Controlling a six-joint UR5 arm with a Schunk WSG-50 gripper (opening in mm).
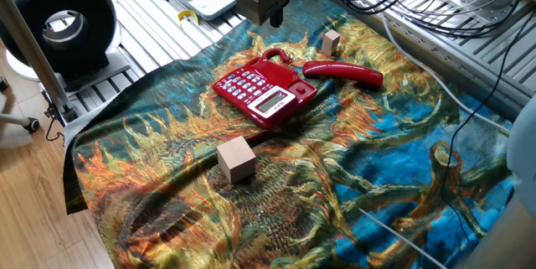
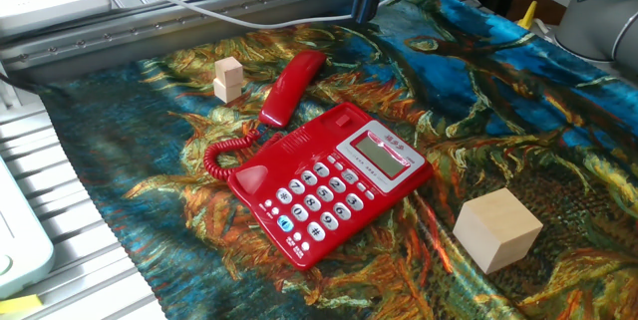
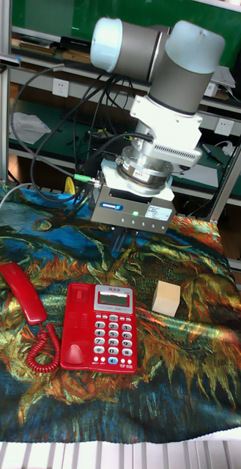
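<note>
A red desk telephone (image 2: 329,175) lies on the patterned cloth, keypad and small display facing up. Its red handset (image 2: 292,89) is off the cradle, resting on the cloth beside the base and joined to it by a coiled cord (image 3: 43,355). My gripper (image 3: 122,241) hangs above the cloth with its dark fingers pointing down, touching nothing that I can see. In exterior view 1 the gripper (image 1: 277,21) shows at the top, its fingers partly hidden by its body. Whether the fingers are apart is too small to make out.
A larger wooden block (image 1: 236,160) sits apart from the phone, on its display side. Near the handset are two small wooden blocks, an upper one (image 2: 229,68) on a lower one (image 2: 227,91). Loose cables (image 1: 402,1) run along the table edge. Much of the cloth (image 1: 151,210) is bare.
</note>
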